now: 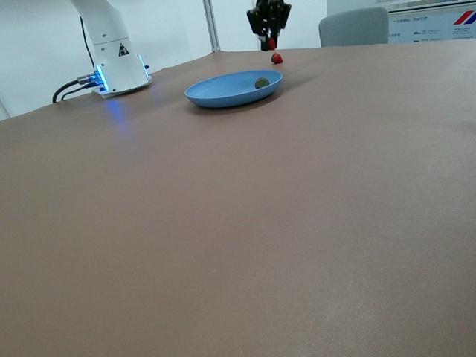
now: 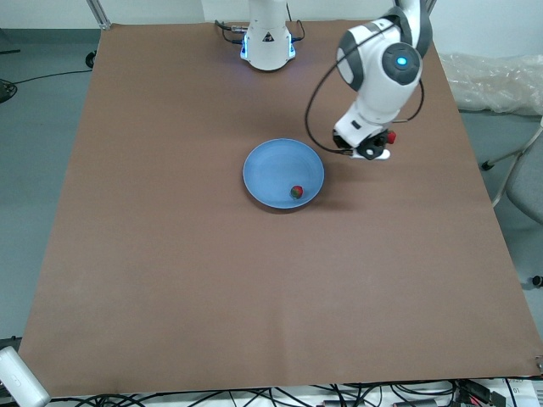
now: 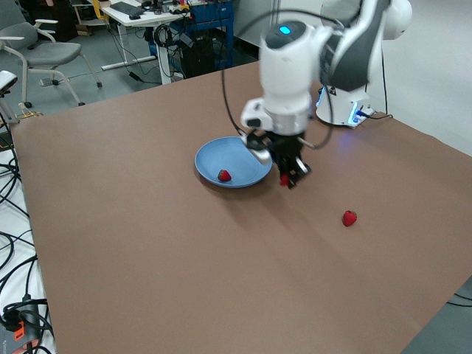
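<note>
A blue plate [image 2: 280,173] [image 1: 223,93] [image 3: 225,155] lies on the brown table, with a strawberry [image 2: 296,192] [image 1: 262,82] [image 3: 224,175] on it. A second strawberry [image 1: 277,59] [image 3: 349,217] lies on the table beside the plate, on the arm's side. My gripper [image 2: 366,144] [image 1: 271,33] [image 3: 290,173] hangs in the air beside the plate, its black body with red at the tip. It is closed on a red strawberry.
The white arm base [image 2: 267,38] stands at the table's back. The brown table top [image 2: 212,271] is otherwise clear. A grey chair [image 2: 530,174] stands beyond the edge, and cables run along another edge.
</note>
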